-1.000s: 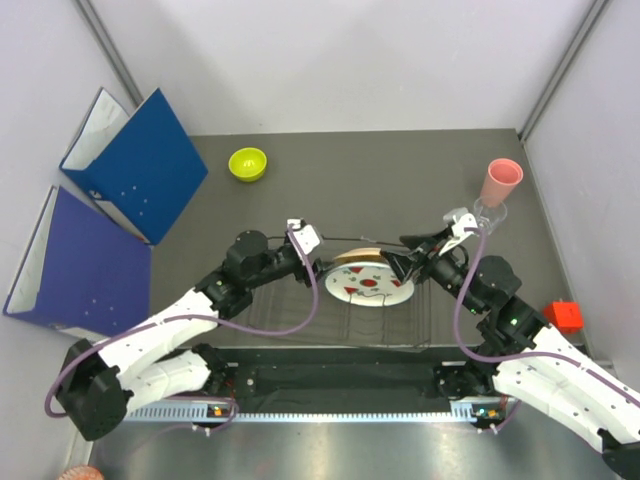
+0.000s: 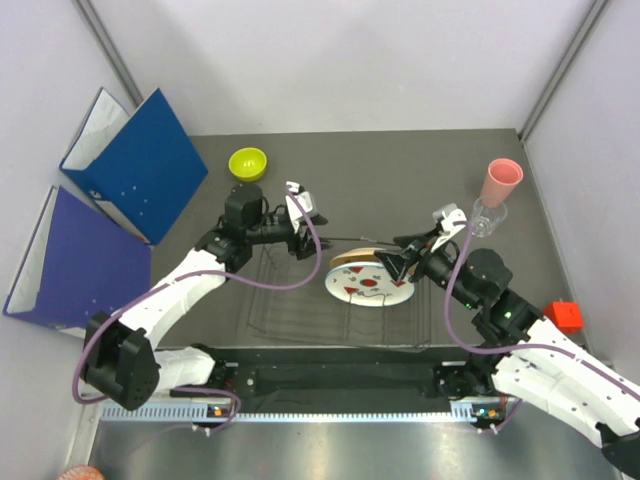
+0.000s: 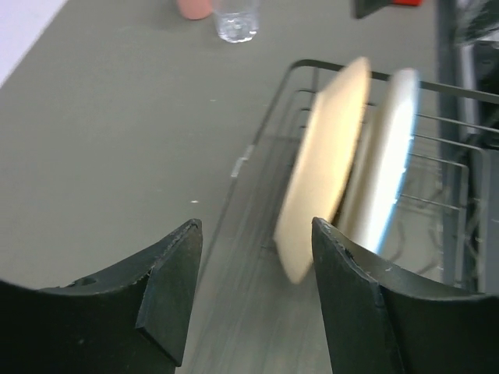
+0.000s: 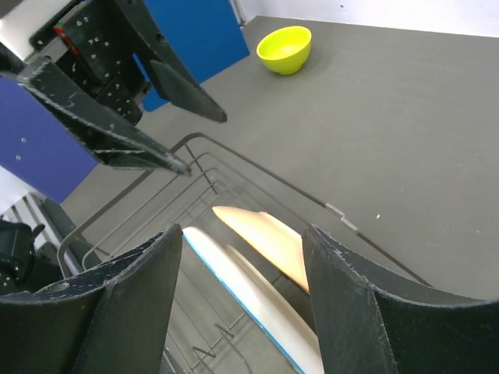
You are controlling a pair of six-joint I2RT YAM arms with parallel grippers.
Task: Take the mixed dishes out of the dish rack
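The wire dish rack [image 2: 275, 315] holds a white plate with red patterns [image 2: 350, 288] and a tan plate [image 2: 352, 257] behind it. Both stand on edge; another pale edge [image 4: 269, 284] shows between them. My left gripper is open at the rack's back left, its fingers apart and nothing held. In the left wrist view the tan plate [image 3: 326, 148] and the white plate [image 3: 387, 156] lie beyond its right finger. My right gripper is open at the plates' right side. The plates appear in its gap, but contact cannot be told.
A yellow-green bowl [image 2: 247, 164] sits at the back left of the counter. A pink cup [image 2: 501, 180] and a clear glass [image 2: 487, 217] stand at the back right, near a red block [image 2: 564, 317]. Blue panels [image 2: 150, 165] border the left. The back middle is clear.
My left gripper has moved away from the plates, up toward the rack's back edge. The right arm has shifted slightly. The plates stand as before.
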